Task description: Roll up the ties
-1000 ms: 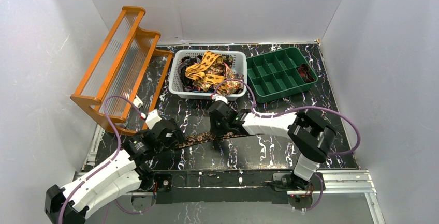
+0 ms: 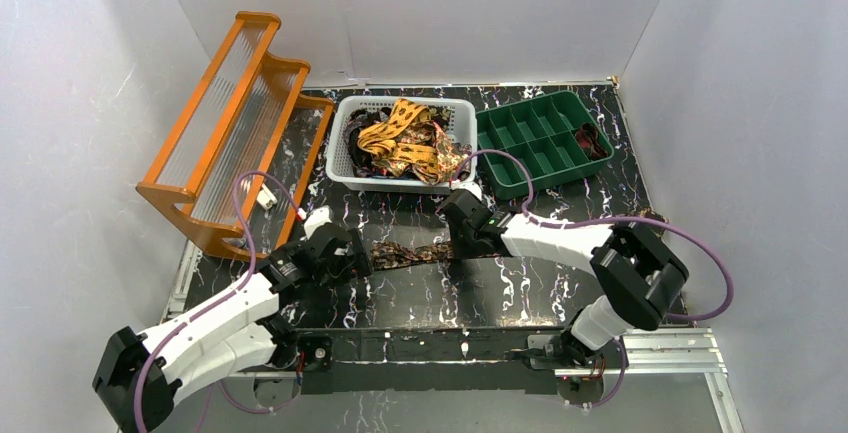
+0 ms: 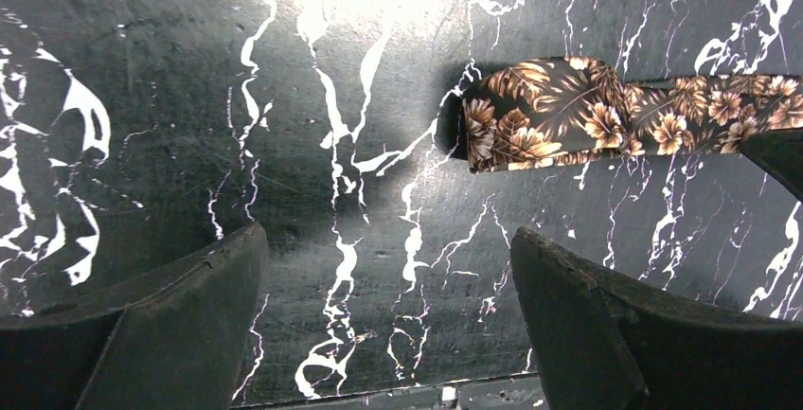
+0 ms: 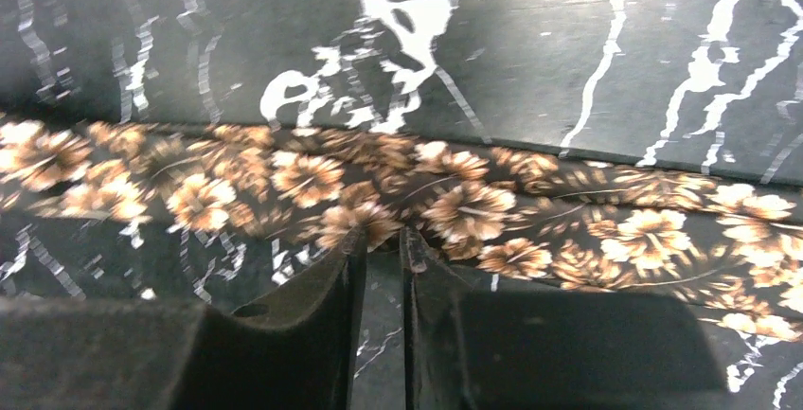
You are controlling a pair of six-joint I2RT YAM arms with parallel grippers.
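A black tie with tan flowers (image 2: 412, 255) lies stretched left to right over the dark marbled table. Its left end is a folded flap (image 3: 544, 116), wider than the strip behind it. My left gripper is open beside that end, with bare table between its fingers. My right gripper has its fingertips close together at the lower edge of the tie's strip (image 4: 464, 206), shut on the tie. From above, the right arm (image 2: 468, 223) hides part of the strip.
Behind the tie stands a white basket (image 2: 345, 181) heaped with ties. Right of it is a green divided tray (image 2: 535, 143) with a dark rolled item (image 2: 592, 141) in one compartment. A wooden rack (image 2: 235, 103) stands at left. The front table is clear except for the tie.
My right gripper has moved right, and the tie with it, its left end sliding right. The left gripper has shifted slightly right and is now clear of the tie's end.
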